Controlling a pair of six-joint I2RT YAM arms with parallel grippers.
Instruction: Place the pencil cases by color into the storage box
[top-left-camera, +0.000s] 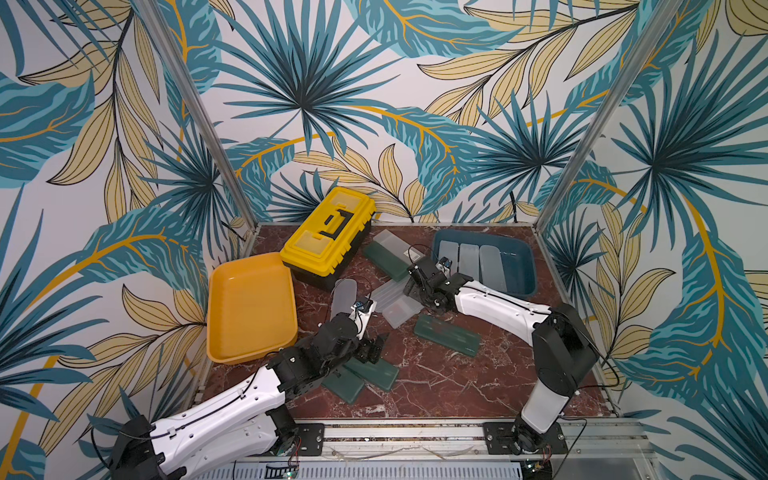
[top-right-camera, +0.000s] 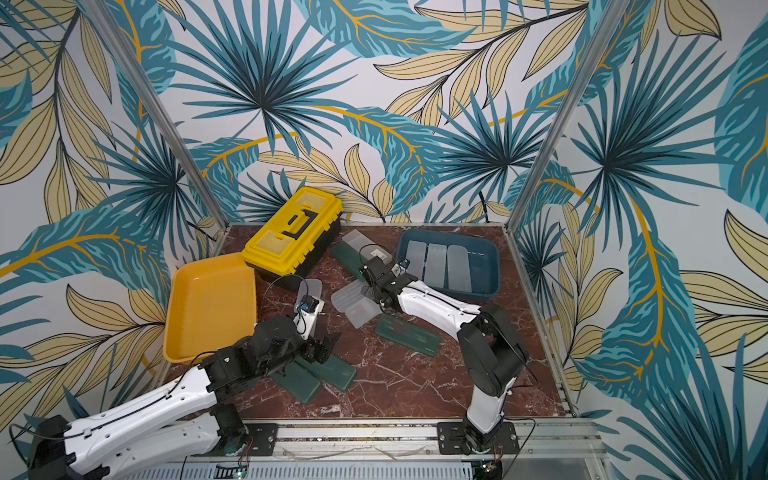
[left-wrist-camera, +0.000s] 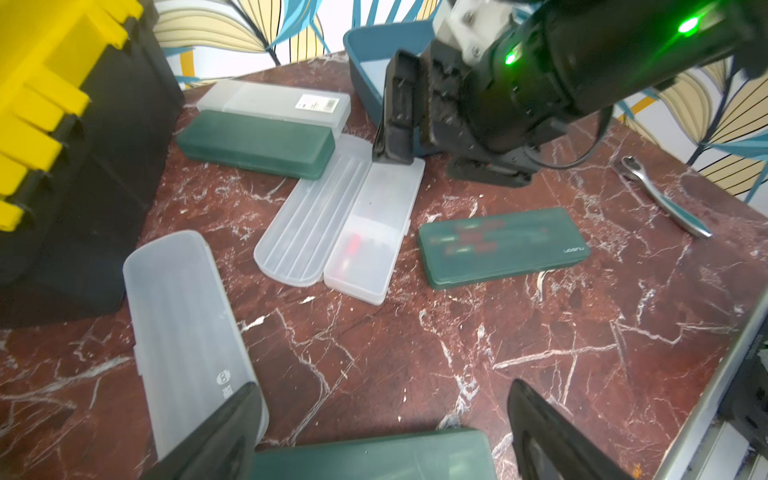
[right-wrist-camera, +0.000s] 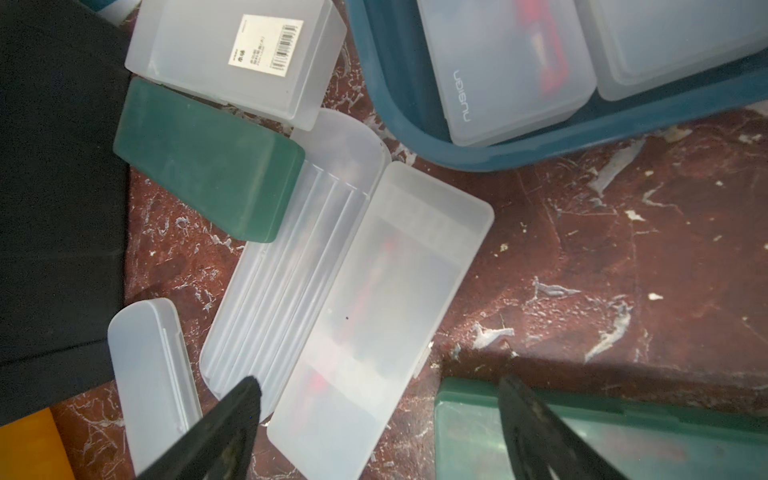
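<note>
Both grippers stand open with nothing between their fingers. My right gripper is over the near end of a clear pencil case, with a grooved clear case alongside. A labelled clear case and a green case lie behind these. My left gripper hangs above a green case; a clear case lies at its left. Another green case is close to the front edge, and one more green case is at centre right. The blue bin holds several clear cases.
An empty orange tray is on the left, touching or close to the yellow-lidded toolbox at the back. A small wrench-like tool lies to the right. Bare tabletop shows at the front middle.
</note>
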